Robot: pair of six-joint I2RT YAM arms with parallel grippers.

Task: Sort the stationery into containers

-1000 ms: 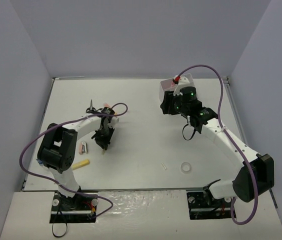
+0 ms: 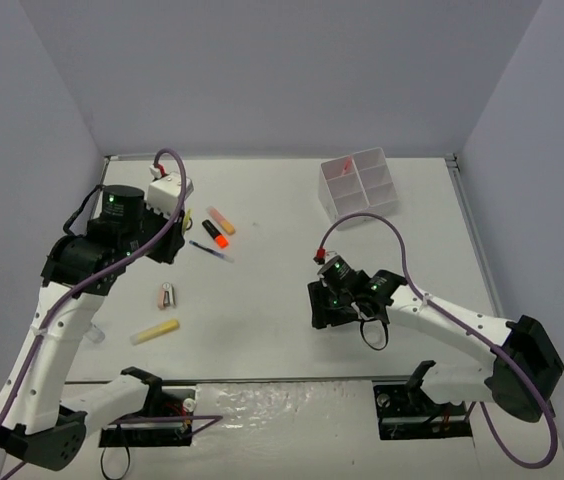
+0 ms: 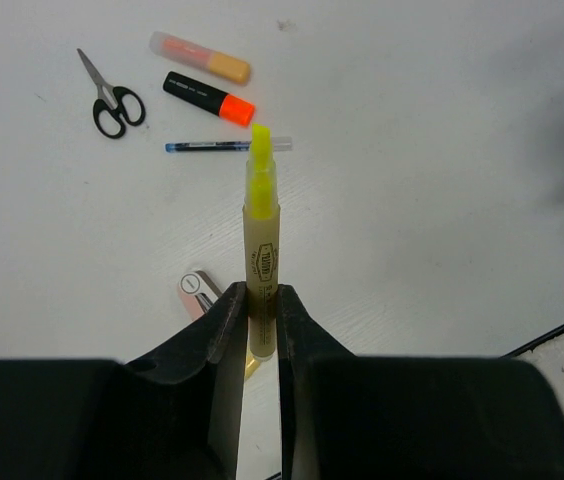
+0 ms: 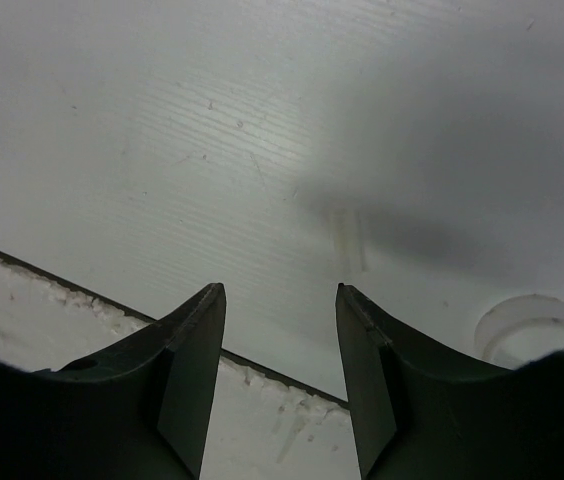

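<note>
Upright in the left wrist view, a pale pen with a yellow tip (image 3: 261, 245) is pinched by my left gripper, raised above the table. Beneath it lie black-handled scissors (image 3: 112, 105), a black-and-orange highlighter (image 3: 209, 98), an orange marker (image 3: 200, 57) and a slim blue pen (image 3: 224, 145). A small pink-and-silver item (image 2: 166, 296) and a yellow tube (image 2: 155, 331) rest nearer the front. Over bare table, my right gripper is open and empty; ahead of it are a pale thin stick (image 4: 347, 240) and a clear ring (image 4: 532, 328).
The white divided container (image 2: 358, 186) stands at the back right, a reddish item in one compartment. Mid-table is clear. A clear object (image 2: 94, 333) sits at the front left, partly behind the left arm. Walls bound the sides and back.
The left gripper has risen and moved back and left, with the pen in it. From beside the container, the right arm has come forward and now covers the stick and ring in the top view.
</note>
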